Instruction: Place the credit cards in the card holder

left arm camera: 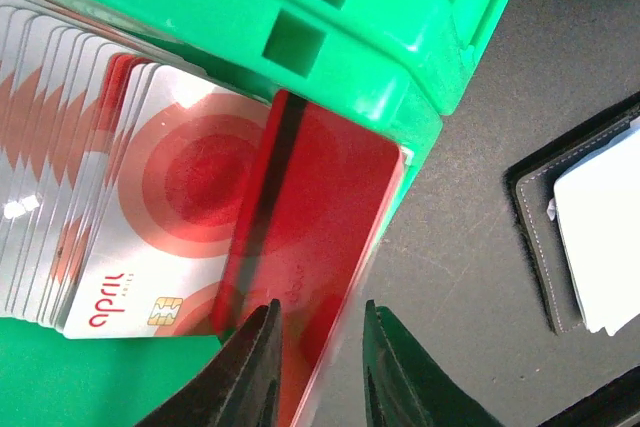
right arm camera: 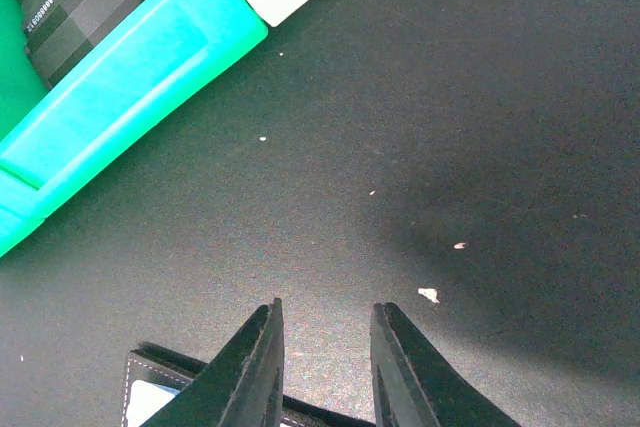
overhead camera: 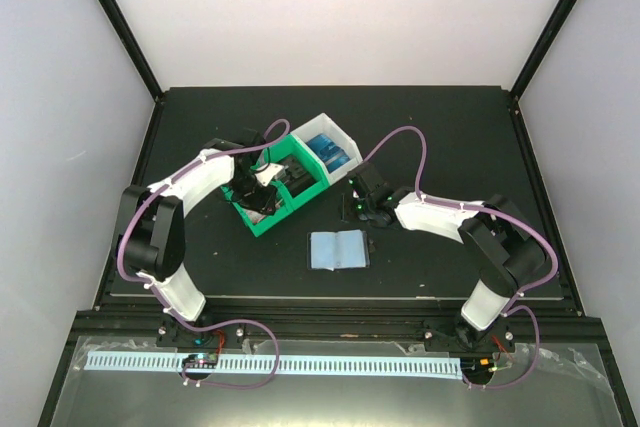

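Observation:
In the green box (overhead camera: 290,209), red and white credit cards (left arm camera: 170,207) stand in a row. My left gripper is part open over the end red card (left arm camera: 335,197), whose edge runs between its fingertips; whether they touch it is unclear. The card holder (overhead camera: 338,250) lies open on the table in front of the box, showing its pale sleeves. My right gripper hangs open above bare table just behind the holder, with nothing visible between its fingers.
A white box (overhead camera: 345,143) with blue cards adjoins the green box, whose other compartment holds dark cards (right arm camera: 80,2). The table at the back and right is mostly clear.

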